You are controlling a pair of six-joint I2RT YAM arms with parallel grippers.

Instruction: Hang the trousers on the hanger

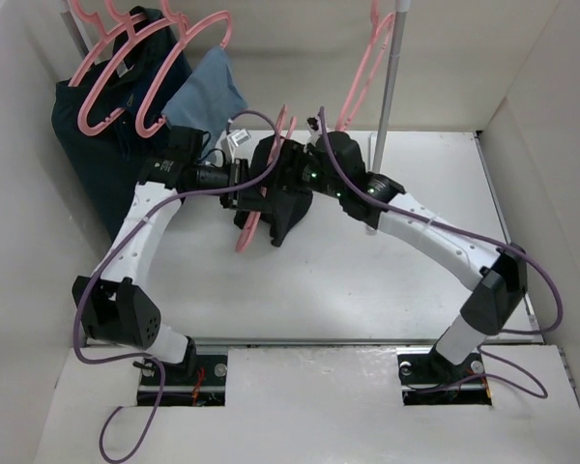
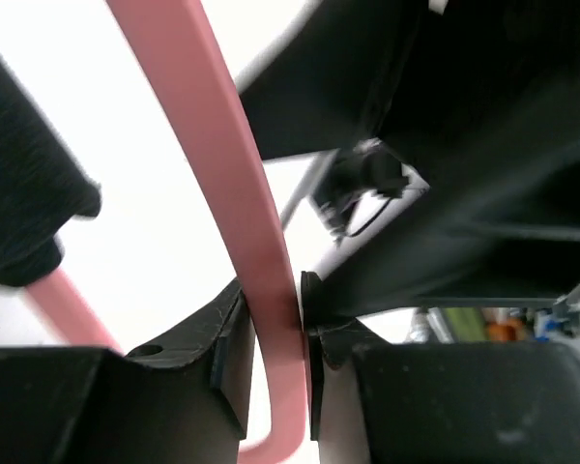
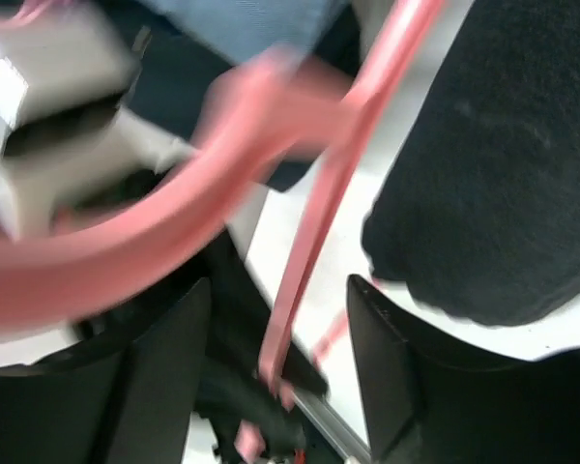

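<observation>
Dark trousers (image 1: 288,209) hang bunched around a pink hanger (image 1: 249,235) in mid-air, between the two arms. My left gripper is shut on a pink bar of this hanger, near its rounded corner. In the left wrist view, dark cloth (image 2: 24,184) wraps another stretch of the hanger. My right gripper has its fingers apart, with a pink hanger bar showing in the gap. Whether the bar lies between the pads or beyond them, I cannot tell. The trousers (image 3: 507,164) fold down at the right of that view. The top view hides most of both fingers.
Several pink hangers (image 1: 179,48) bearing dark garments and a blue cloth (image 1: 205,97) fill the rack's left side. An empty pink hanger (image 1: 365,68) hangs beside the metal pole (image 1: 391,87) at right. White floor lies clear in front.
</observation>
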